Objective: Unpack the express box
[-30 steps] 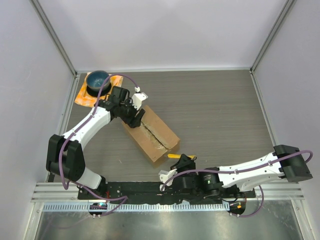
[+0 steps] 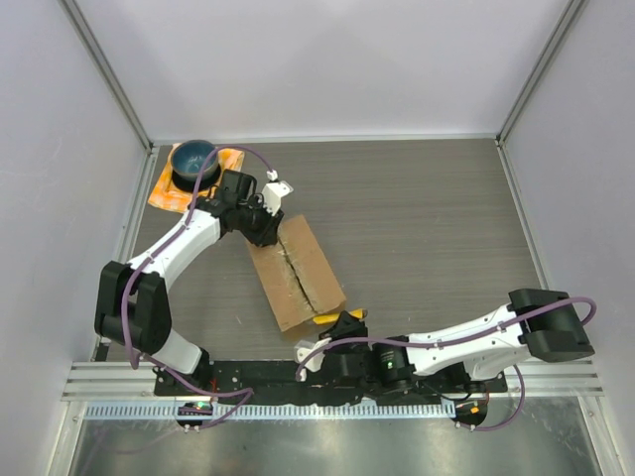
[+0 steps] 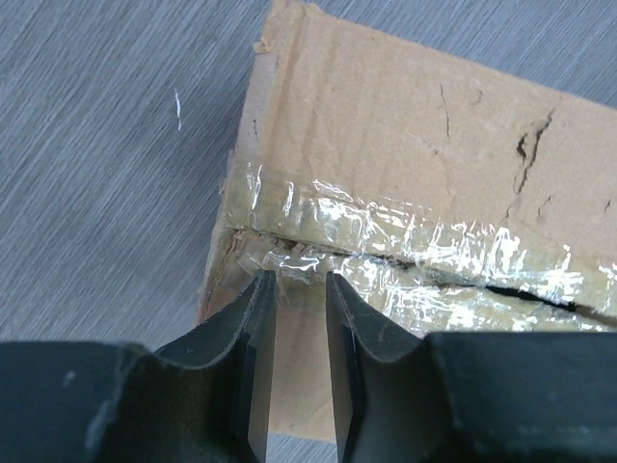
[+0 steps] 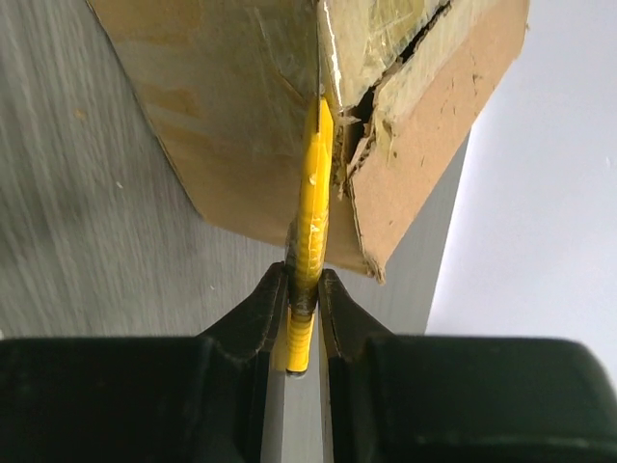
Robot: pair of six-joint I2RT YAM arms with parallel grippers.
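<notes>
A taped brown cardboard box (image 2: 297, 272) lies slanted left of the table's centre, a dark split running along its middle seam. At its far end, my left gripper is closed down to a narrow gap, with box cardboard (image 3: 301, 338) between its fingers; the contact depth is hidden. My right gripper is shut on a yellow cutter (image 4: 313, 207) at the near end. In the right wrist view, the cutter's thin blade (image 4: 318, 58) touches the tape (image 4: 371, 53) at the box's edge, beside the open slit.
A dark blue pot (image 2: 193, 160) stands on an orange checked cloth (image 2: 165, 192) in the far left corner. The table (image 2: 427, 218) to the right of the box is bare. White walls enclose the table.
The right gripper has moved left with the yellow cutter, toward the box's near end. That end has shifted left, turning the box slightly. The left gripper has stayed nearly in place at the far end.
</notes>
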